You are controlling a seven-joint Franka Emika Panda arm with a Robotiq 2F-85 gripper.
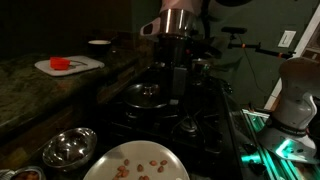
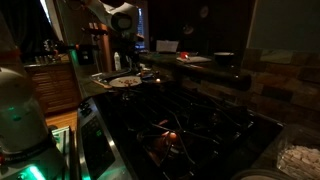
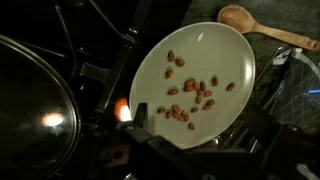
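Observation:
A white oval plate (image 1: 137, 153) lies at the near side of the stove in exterior view 1, with several brown, almond-like pieces (image 3: 193, 87) scattered on it. My gripper (image 1: 178, 97) hangs above the stove, higher than the plate and touching nothing visible. Its dark fingers come in from the lower edge of the wrist view, spread apart with only the plate's surface showing beneath. The fingers stand open and empty. Part of the plate's lower rim is hidden behind them.
A lidded pan (image 1: 148, 95) sits on the burners. Left of the plate is a metal bowl (image 1: 70, 148). A wooden spoon (image 3: 238, 18) lies beside the plate. On the raised counter, a white board (image 1: 69, 66) carries a red object (image 1: 62, 63). The scene is dim.

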